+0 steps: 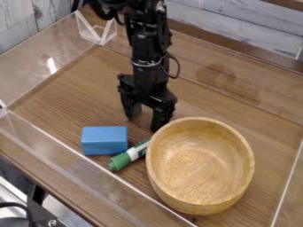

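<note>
The black robot arm point(149, 62) reaches down from the top centre to my gripper point(147, 113), which is open above the wooden table, just behind the objects at the front. A blue block point(104, 139) lies front left of it. A green and white cylindrical object point(126, 158) lies at an angle between the block and a large tan oval bowl point(199, 164). The dark fingers stand out plainly against the wooden table.
The wooden table point(236, 89) is clear behind and to the sides. Pale walls or rails border it at the left and top. A dark cable lies at the lower left corner.
</note>
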